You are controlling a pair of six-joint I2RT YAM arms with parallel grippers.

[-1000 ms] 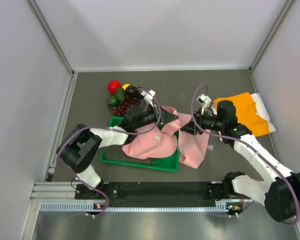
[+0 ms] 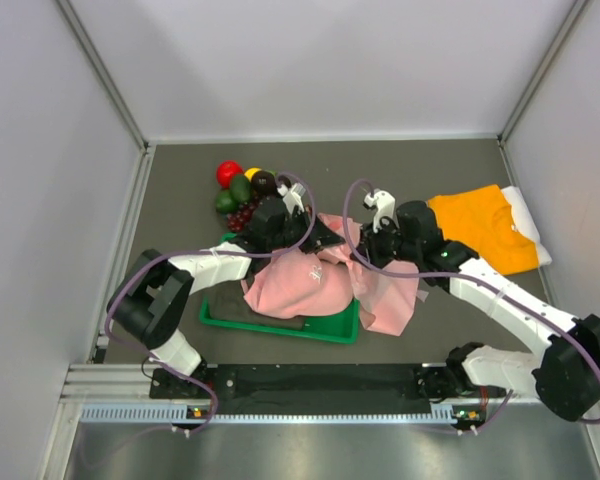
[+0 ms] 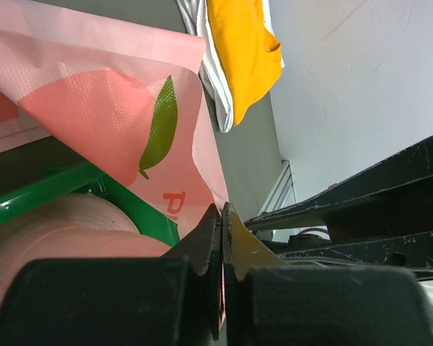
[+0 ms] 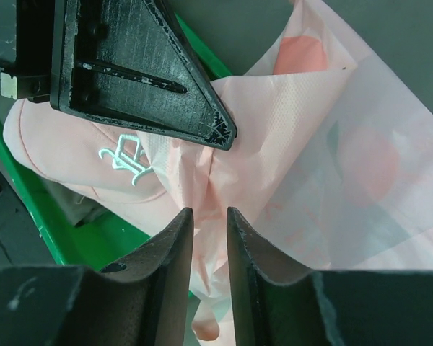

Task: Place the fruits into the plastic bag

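A pink plastic bag (image 2: 384, 300) with printed fruit hangs over the right side of a green basket (image 2: 330, 328). My left gripper is shut at the bag's edge; whether film is between its fingertips is unclear. My right gripper has its fingertips slightly apart over the gathered pale bag, close beside the left gripper. At the back left lie the fruits: a red one (image 2: 229, 172), green ones (image 2: 240, 187), a dark one (image 2: 264, 182), a yellow one and grapes (image 2: 242, 215).
An orange cloth (image 2: 480, 225) on white fabric lies at the right. A pink fabric item (image 2: 295, 288) fills much of the basket. The back middle of the table is clear.
My right gripper has moved left toward the left gripper, over the bag. The left gripper has drawn back slightly to the left.
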